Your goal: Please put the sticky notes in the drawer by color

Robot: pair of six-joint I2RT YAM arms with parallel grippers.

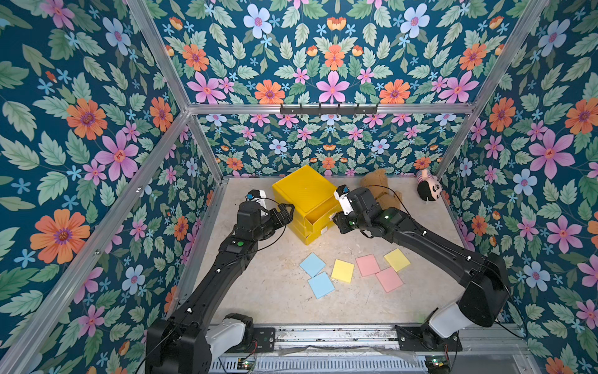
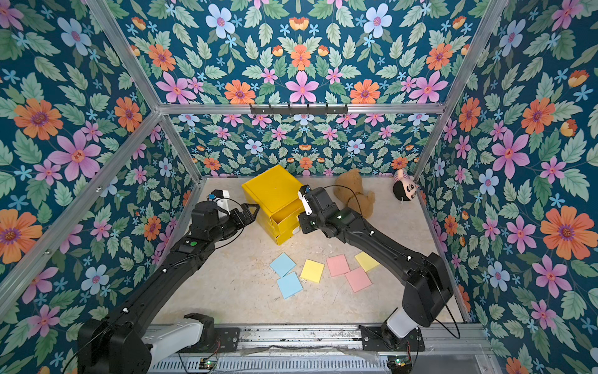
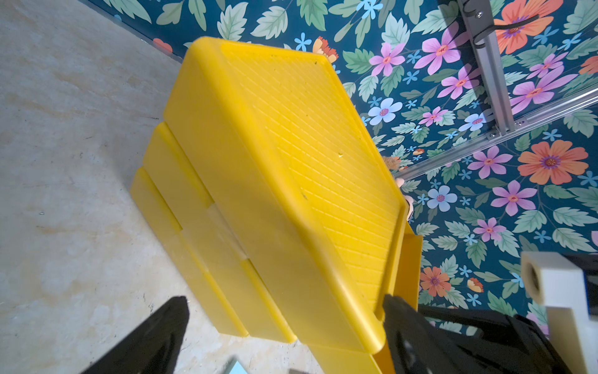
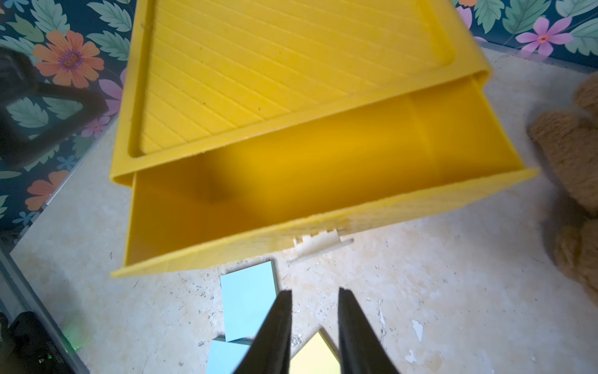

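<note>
The yellow drawer cabinet (image 1: 304,185) stands at the back middle, its top drawer (image 4: 292,180) pulled out and empty where I can see inside. A white handle (image 4: 316,243) sits on the drawer's front. Just short of that handle, my right gripper has its fingers partly apart, with nothing seen between them. My left gripper is open, its fingers spread on either side of the cabinet's near corner in the wrist view; contact cannot be told. On the table lie blue notes (image 1: 321,285), pink notes (image 1: 389,279) and yellow notes (image 1: 342,271), two of each.
Behind the right arm sits a brown teddy bear (image 2: 353,192), partly covered in the top left view. A pink-and-black doll (image 2: 403,187) lies at the back right. Bare table surrounds the notes on the front side.
</note>
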